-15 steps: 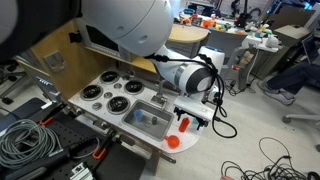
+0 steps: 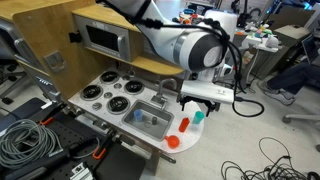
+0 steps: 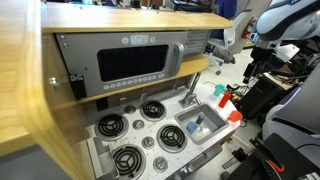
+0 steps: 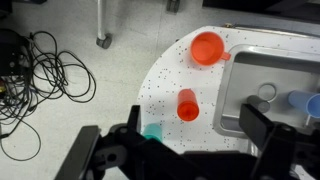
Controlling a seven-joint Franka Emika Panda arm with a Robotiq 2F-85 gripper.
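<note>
My gripper is open, its two dark fingers wide apart at the lower left and right of the wrist view. Between them, farther down, a red bottle-like object (image 4: pixel 187 105) lies or stands on the white counter. Left of it in that view is a teal cup (image 4: pixel 153 132), and above it an orange-red cup (image 4: pixel 207 48). In exterior view 1, the gripper (image 2: pixel 205 101) hangs above the red object (image 2: pixel 184 125) and teal cup (image 2: pixel 198 116), clear of both. A blue cup (image 2: pixel 138 115) sits in the sink (image 2: pixel 153 123).
A faucet (image 2: pixel 160 94) rises behind the sink, and a stove with several burners (image 3: pixel 128 160) lies beside it. The counter's rounded white end (image 4: pixel 165 75) stops at open floor. Loose cables (image 4: pixel 45 85) lie on the floor.
My arm and gripper have risen away from the counter, looming larger in exterior view 1. The teal cup now shows clearly; the cups and red object appear unmoved.
</note>
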